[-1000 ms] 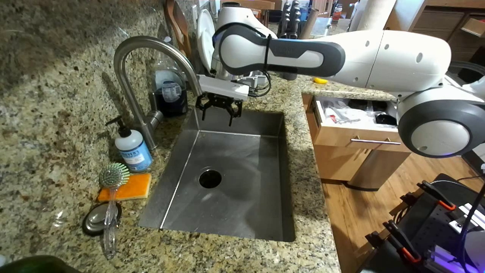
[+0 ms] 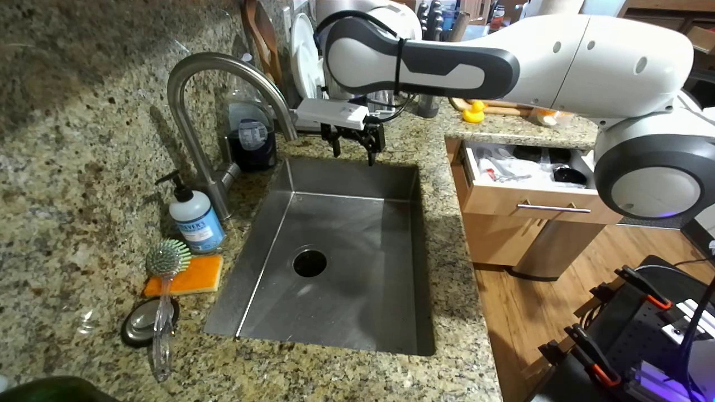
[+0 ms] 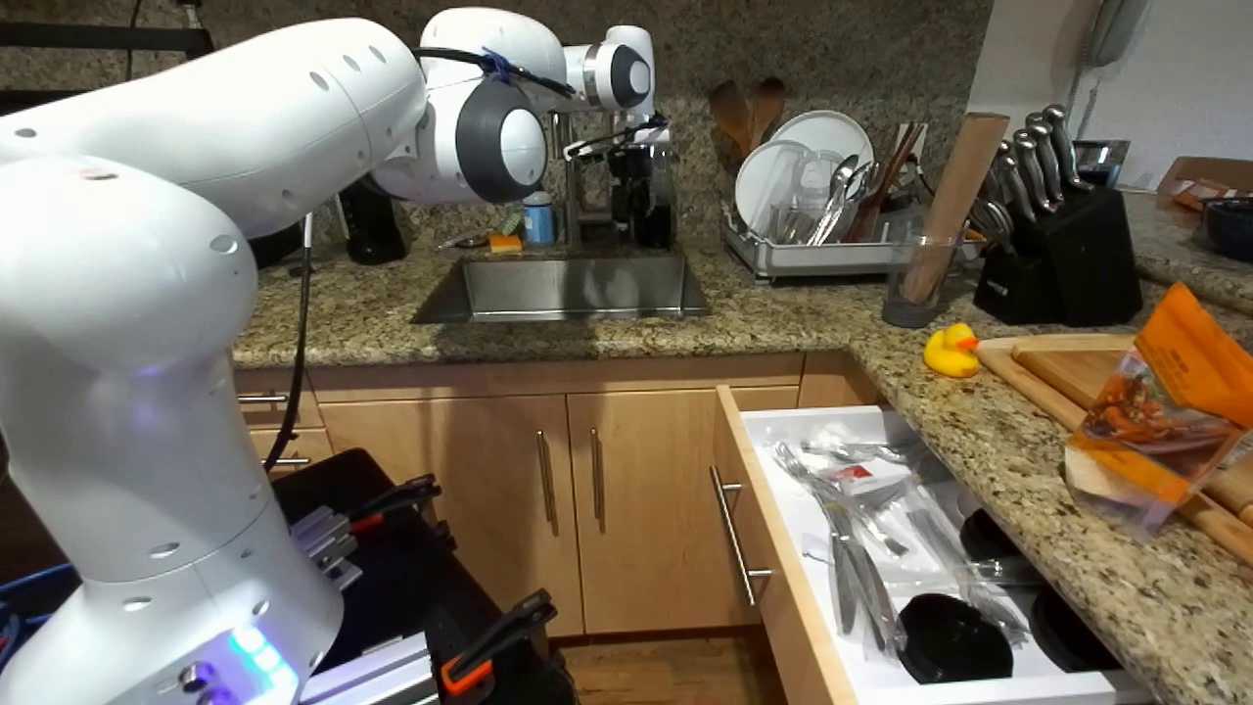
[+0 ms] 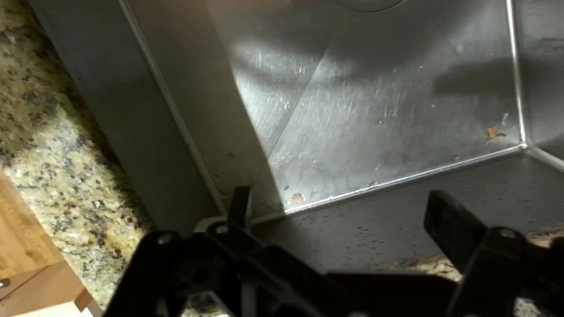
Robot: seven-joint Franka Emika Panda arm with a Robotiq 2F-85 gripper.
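Observation:
My gripper point(image 2: 353, 151) hangs over the far end of the steel sink point(image 2: 348, 268), close to the tap point(image 2: 191, 127). In the wrist view its two black fingers point(image 4: 449, 227) stand wide apart, and only the sink's wall and floor show between them. The gripper is open and holds nothing. The sink is empty apart from small brown scraps point(image 4: 494, 132) on its floor. In exterior view 2 the gripper is dark against the bottle behind it, so its fingers are hard to make out there.
Left of the sink are a soap bottle point(image 2: 198, 218), an orange sponge point(image 2: 194, 274) and a dish brush point(image 2: 166, 268). A loaded dish rack point(image 3: 822, 257) stands to the right in exterior view 2, with a rubber duck point(image 3: 951, 351) nearer. The cutlery drawer point(image 3: 811, 587) is pulled out.
In exterior view 1 my gripper has risen and moved right, away from the tap, and its angle has turned. The arm is higher, and more of the duck shows.

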